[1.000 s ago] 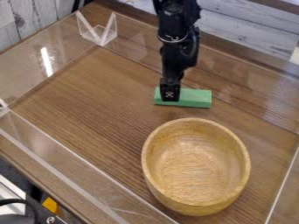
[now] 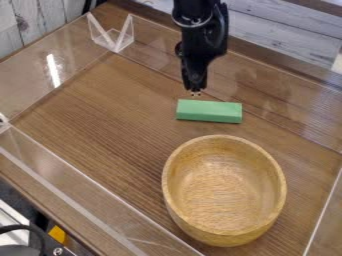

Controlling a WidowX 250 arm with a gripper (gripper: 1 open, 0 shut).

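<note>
A black robot arm reaches down from the top of the camera view, its gripper [image 2: 195, 92] hanging just above a green rectangular block [image 2: 209, 111] that lies flat on the wooden table. The small fingertips are apart from the block; whether they are open or shut is too small to tell. A round wooden bowl [image 2: 222, 190] sits in front of the block, empty.
A clear V-shaped holder [image 2: 111, 35] stands at the back left. Clear edging runs along the table [image 2: 94, 130] at left, with a yellow item [image 2: 56, 234] and cable at the lower left corner. The table's left middle is clear.
The arm and gripper have risen from down at the green block to above it. The block stays where it was on the table.
</note>
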